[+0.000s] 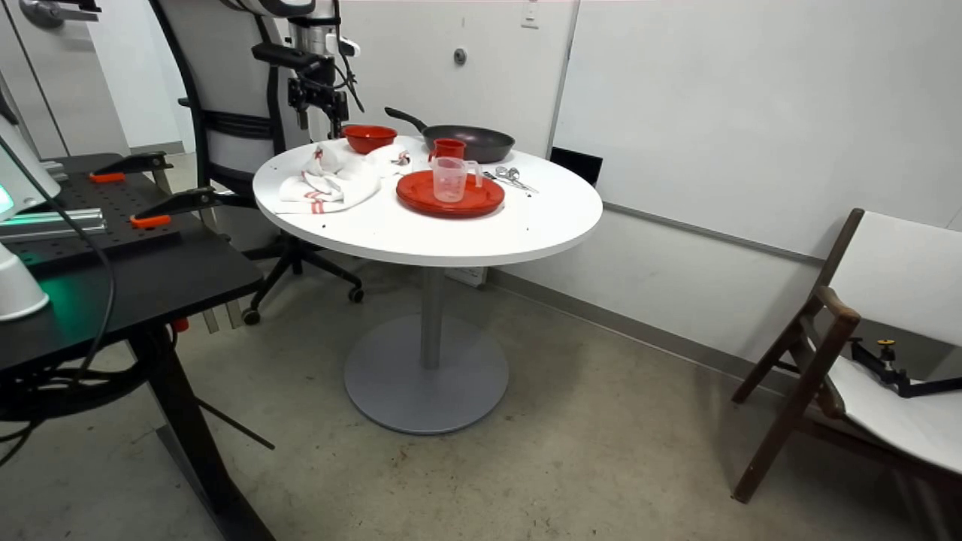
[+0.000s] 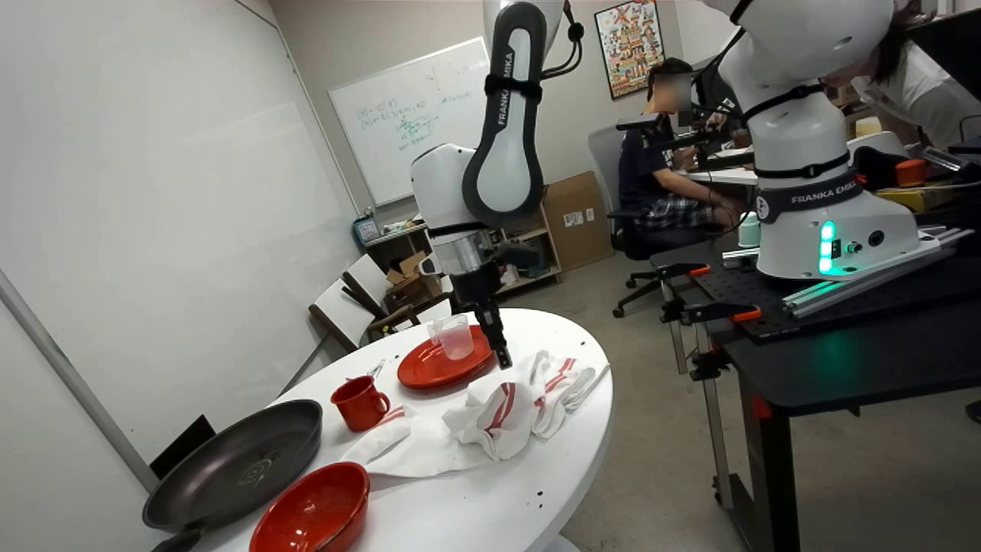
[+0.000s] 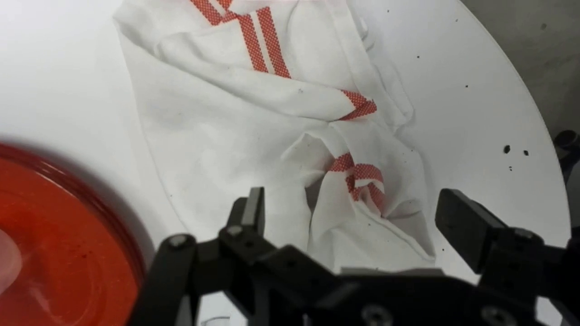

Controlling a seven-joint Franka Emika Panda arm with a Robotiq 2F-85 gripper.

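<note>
A white cloth with red stripes (image 3: 234,130) lies crumpled on the round white table (image 3: 70,70). In the wrist view its bunched, striped folds rise between and beyond my fingers. My gripper is open above it, the two fingers wide apart with nothing held. From the side, in exterior view 2, the gripper (image 2: 503,359) points down close to the cloth (image 2: 501,414); whether it touches cannot be made out. Exterior view 1 has the gripper (image 1: 321,135) at the table's far left, near the cloth (image 1: 335,185).
A red plate (image 2: 428,372) bearing a clear measuring cup (image 2: 455,339) lies beside the cloth. A red mug (image 2: 359,405), a red bowl (image 2: 317,510) and a black pan (image 2: 239,460) stand on the table too. Metal utensils (image 1: 514,179) lie near the plate. Bare tabletop shows at the front.
</note>
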